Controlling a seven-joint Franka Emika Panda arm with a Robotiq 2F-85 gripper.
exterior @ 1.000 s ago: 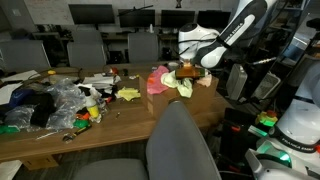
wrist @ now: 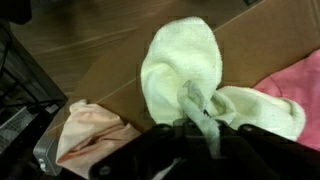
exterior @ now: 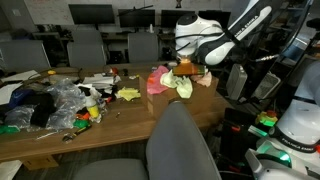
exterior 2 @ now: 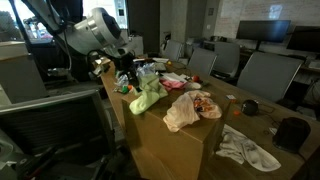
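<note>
A pale green-white cloth [wrist: 185, 65] lies on a brown cardboard surface in the wrist view, with a pinched fold rising between the dark fingers of my gripper. In exterior view 2 the same light green cloth [exterior 2: 148, 97] drapes over the brown box's near edge, just below my gripper [exterior 2: 127, 82]. Exterior view 1 shows the cloth [exterior: 180, 84] hanging under the gripper [exterior: 184, 70]. My fingers are shut on the fold; most of the cloth still rests below it.
A peach cloth [exterior 2: 190, 110] and a pink cloth [wrist: 295, 85] lie close by. The brown box [exterior 2: 170, 148] has a drop at its front edge. Plastic bags [exterior: 65, 105], bottles and tools crowd the table's left side. A grey cloth [exterior 2: 245, 148] lies farther right.
The arm's upper part has risen and shifted toward exterior view 1's camera. The cloth near the gripper has changed shape slightly; the other cloths look unmoved.
</note>
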